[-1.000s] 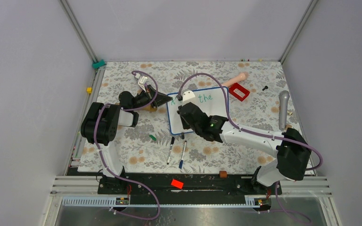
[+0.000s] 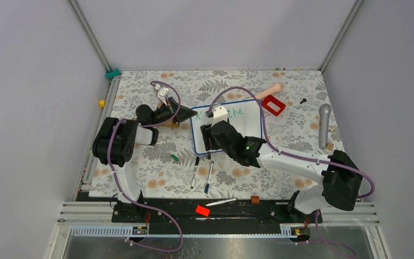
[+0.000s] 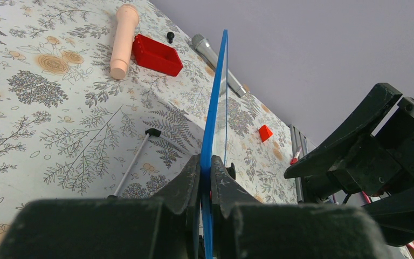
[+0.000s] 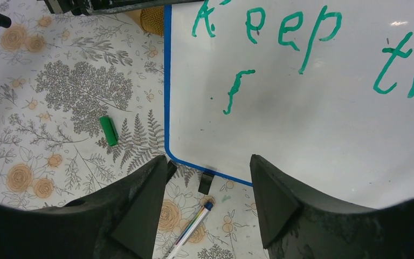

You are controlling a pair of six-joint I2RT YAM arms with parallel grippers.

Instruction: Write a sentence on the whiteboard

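Observation:
The whiteboard point(image 2: 246, 129) lies mid-table, with green "Keep", "th" and a single stroke below point(image 4: 237, 89) showing in the right wrist view. My left gripper point(image 2: 193, 113) is shut on its left blue edge point(image 3: 212, 108). My right gripper hangs over the board's lower left part, fingers apart; no marker shows between them. A white marker point(image 4: 193, 225) lies beside the board's near edge, with others near it in the top view.
A red tray point(image 2: 273, 104), a pink cylinder point(image 2: 269, 90) and a grey microphone point(image 2: 324, 125) are at right. A green piece point(image 2: 174, 157) lies left of the board. An orange block point(image 2: 255, 199) sits at the front.
My right arm has shifted slightly toward the front and right over the board. A white pen now shows at the table's front edge. The left arm is still.

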